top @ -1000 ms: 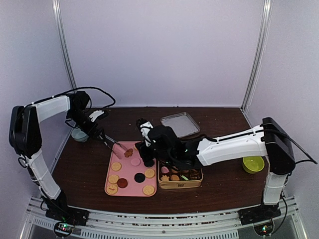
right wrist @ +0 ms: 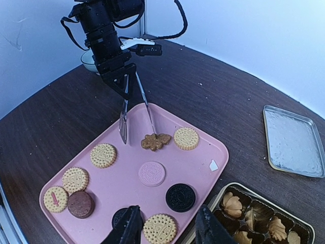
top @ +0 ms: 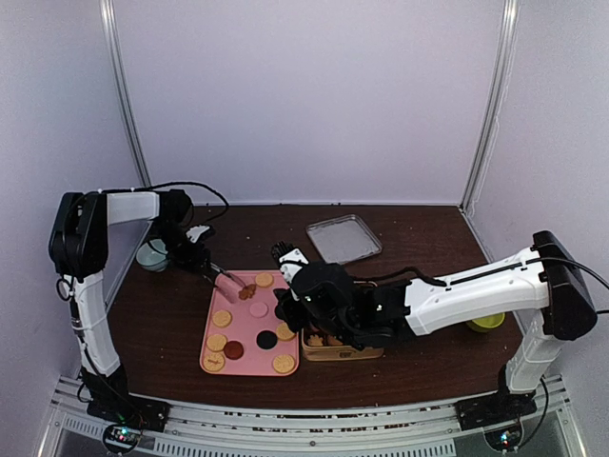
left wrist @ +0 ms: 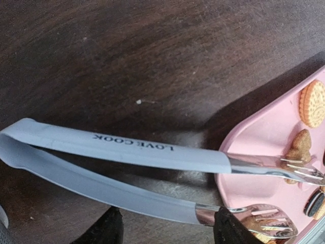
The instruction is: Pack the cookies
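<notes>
A pink tray [top: 247, 352] holds round cookies, dark ones, a pink one and a brown leaf-shaped cookie [right wrist: 155, 142] in its upper part. My left gripper is at the tongs [left wrist: 137, 152], whose metal heads reach over the tray's far-left corner by that cookie; whether its fingers are closed on them cannot be told. My right gripper hangs part open above the tray's right side, over a black cookie and a cream one, with nothing clearly between its fingers. A compartment box [right wrist: 259, 213] with cookies sits right of the pink tray.
An empty metal tray [top: 343, 238] lies at the back. A yellow-green bowl [top: 485, 324] is at the right, partly behind my right arm. A pale bowl [top: 151, 257] stands at the back left. Dark table is clear behind the pink tray.
My left arm has moved rightward and toward the front at the tongs. My right arm has shifted right and slightly forward, now covering more of the compartment box.
</notes>
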